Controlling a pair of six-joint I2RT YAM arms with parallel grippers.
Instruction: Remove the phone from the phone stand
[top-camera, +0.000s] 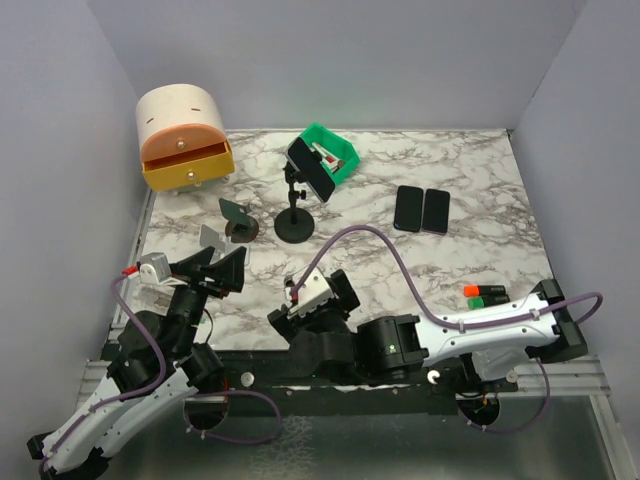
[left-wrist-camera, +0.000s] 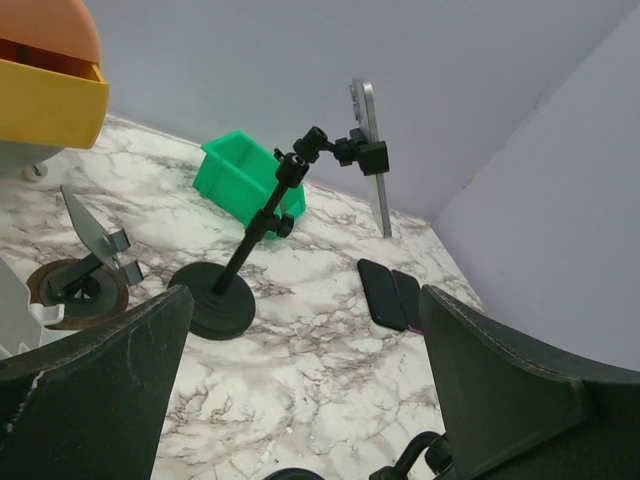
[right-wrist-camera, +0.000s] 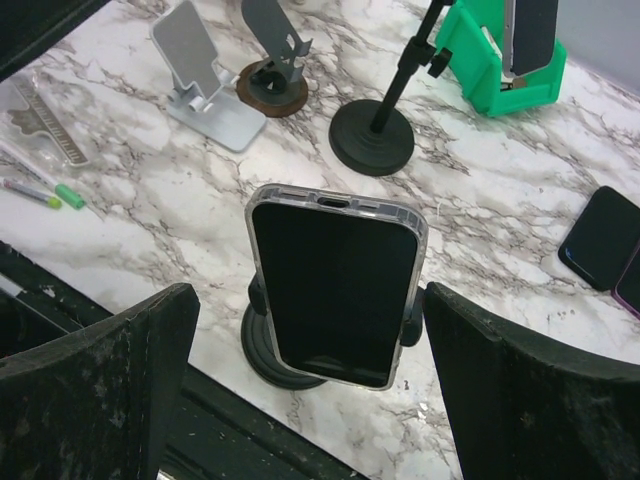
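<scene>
A phone (right-wrist-camera: 335, 290) in a clear case rests on a stand with a round black base (right-wrist-camera: 262, 350), seen in the right wrist view between the open fingers of my right gripper. From the top, that gripper (top-camera: 310, 305) covers most of this stand and phone. My left gripper (top-camera: 218, 268) hangs open at the left front, nothing between its fingers. Another phone (top-camera: 310, 170) is held on a tall black arm stand (left-wrist-camera: 225, 305) toward the back.
Small stands (right-wrist-camera: 215, 115) stand left of centre, a drawer box (top-camera: 185, 140) back left, a green bin (right-wrist-camera: 490, 80) at the back. Two dark phones (top-camera: 408, 208) lie right of centre; markers (top-camera: 485, 291) at the right front. The back right is clear.
</scene>
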